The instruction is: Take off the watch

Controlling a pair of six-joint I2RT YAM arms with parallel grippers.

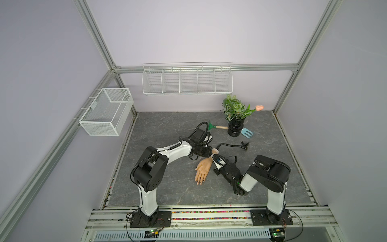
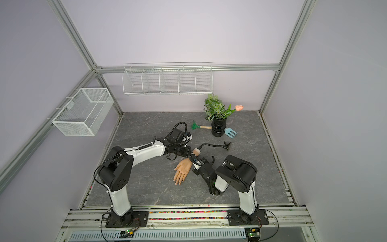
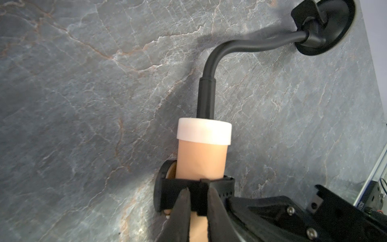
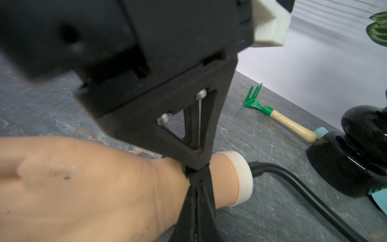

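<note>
A black watch strap (image 3: 181,191) circles the wrist of a flesh-coloured model hand (image 1: 203,169), which lies palm up. The round watch body (image 3: 160,185) shows edge-on at the strap's left side in the left wrist view. My left gripper is over the strap, its fingers a little apart with the black strap visible between and beyond them. From the other side, my right gripper is shut with its tips against the strap's edge; whether strap is pinched between them is hidden. The left gripper's finger (image 4: 197,159) presses close to the strap from above.
A black bent stand (image 3: 258,45) runs from the hand's white cuff (image 3: 204,131) to a round base. Behind are a black vase (image 1: 235,128) with plants, a green rake (image 4: 254,98) and a blue fork (image 1: 247,132). The table's left side is clear.
</note>
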